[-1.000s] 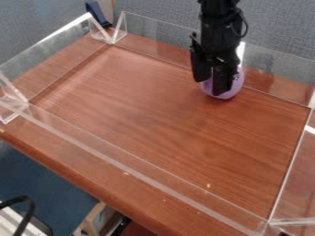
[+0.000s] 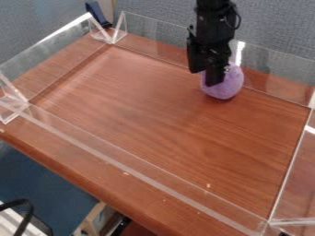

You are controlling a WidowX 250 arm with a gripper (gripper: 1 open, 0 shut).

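Observation:
A black robot arm comes down from the top of the view, its gripper low over the back right of the wooden table. A purple round object sits there, just right of and partly behind the fingers. Whether the fingers are open, shut or touching the purple object is hard to make out.
Clear plastic walls edge the table on its sides. The middle and front of the table are bare. A grey padded wall stands behind, and blue floor shows at lower left.
The gripper has shifted slightly up and left, and more of the purple object now shows beside and below it.

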